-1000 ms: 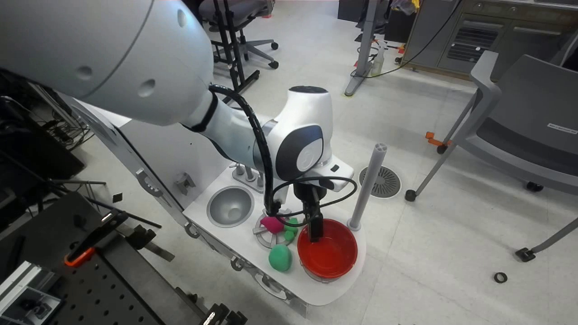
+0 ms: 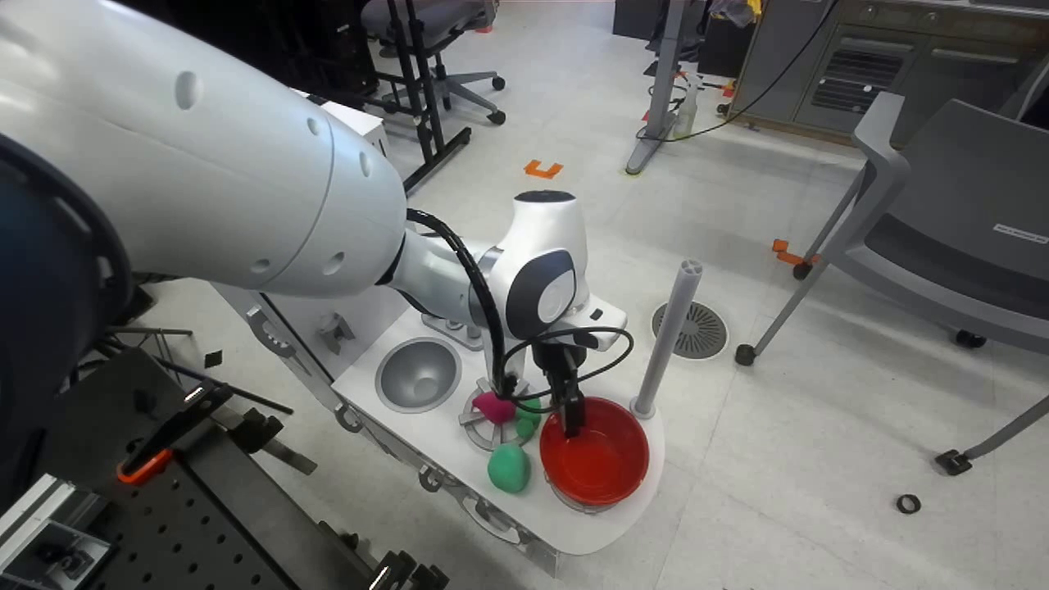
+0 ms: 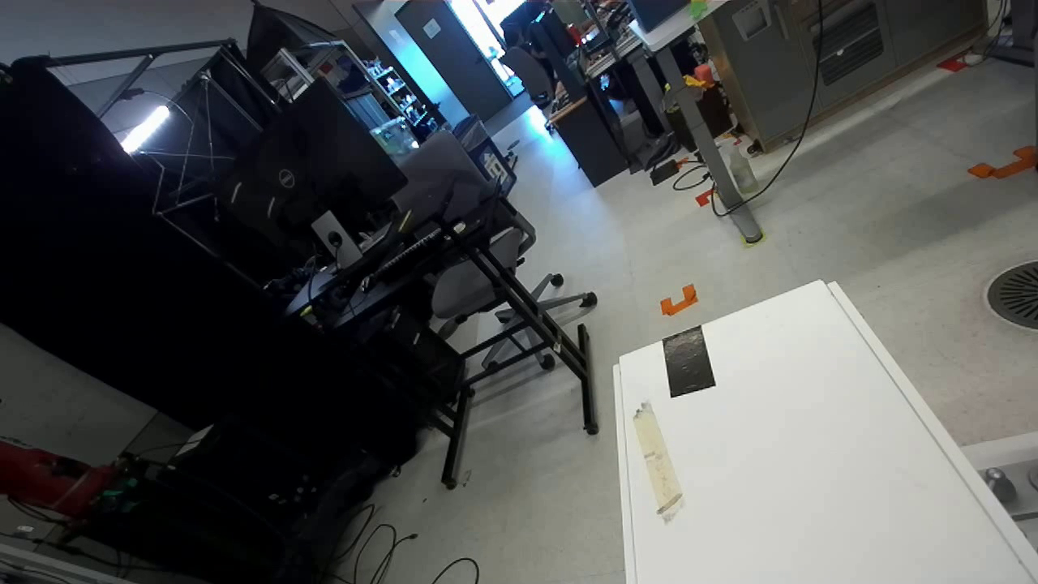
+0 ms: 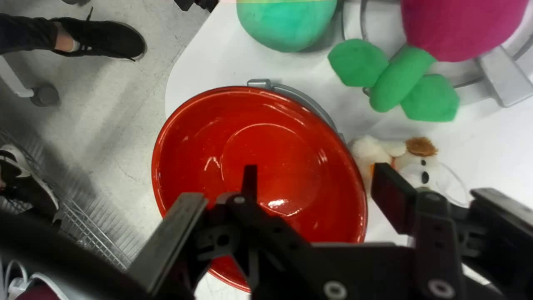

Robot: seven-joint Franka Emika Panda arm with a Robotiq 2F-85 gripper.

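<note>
A red bowl (image 4: pixel 295 165) fills the middle of the wrist view, empty inside. My gripper is above it with its fingers apart; one black fingertip (image 4: pixel 250 177) shows over the bowl's inside, the other beyond the rim, by a small white-and-brown plush toy (image 4: pixel 424 167). No object is held between them. In exterior view 1 the gripper (image 2: pixel 570 423) hangs over the left side of the bowl (image 2: pixel 600 462). A magenta plush with green leaves (image 2: pixel 494 406) lies on the toy burner, and a round green object (image 2: pixel 509 468) sits left of the bowl.
A round grey sink (image 2: pixel 419 374) is set into the white counter (image 2: pixel 615 536). An upright grey post (image 2: pixel 669 334) rises near the bowl. A white panel (image 3: pixel 788 428) fills the lower right of exterior view 2, where no gripper shows.
The arm's wrist and upper links have dropped and shifted in exterior view 1, with the gripper still over the bowl's left side. The bowl, magenta plush and green object have not moved.
</note>
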